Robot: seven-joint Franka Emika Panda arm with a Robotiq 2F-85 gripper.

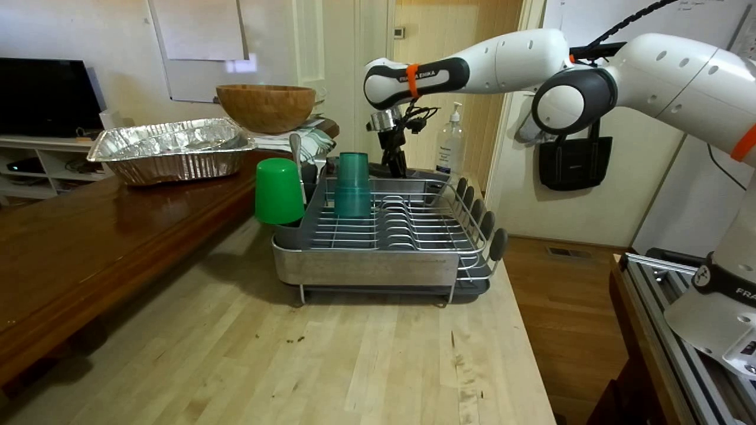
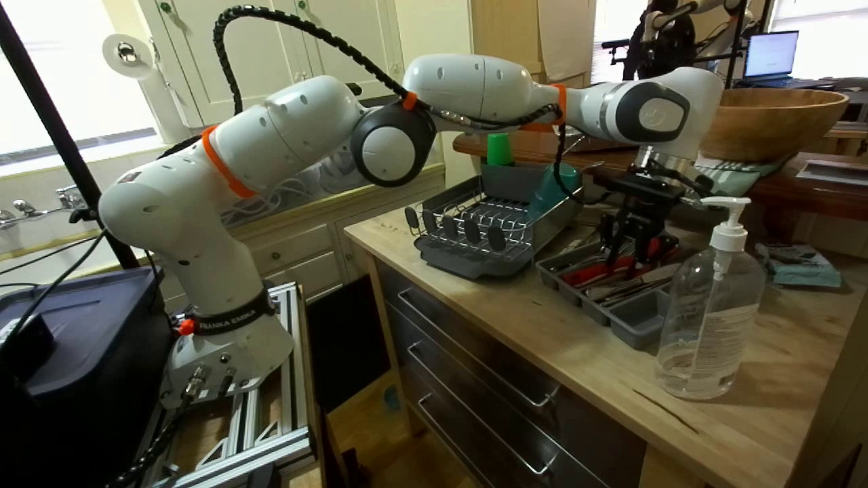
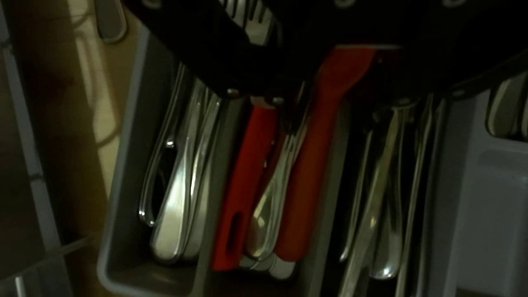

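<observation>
My gripper (image 2: 630, 253) points down over the grey cutlery tray (image 2: 598, 313), its black fingers parted. In the wrist view the gripper straddles a red-handled utensil (image 3: 314, 183), whose upper part shows in the gap. Whether either finger touches it is too dark to tell. A second red handle (image 3: 242, 193), with a slot near its end, lies to the left in the same compartment. Between the two handles is shiny metal cutlery (image 3: 269, 218). More metal utensils fill the compartments on both sides. In exterior view 1 the dish rack hides the tray.
The dish rack (image 1: 368, 268) stands beside the tray, with a teal cup (image 1: 352, 185) and a green cup (image 1: 278, 191) on it. A clear pump bottle (image 2: 708, 317) is close to the tray's other end. The wooden counter (image 1: 354, 354) in front of the rack is bare.
</observation>
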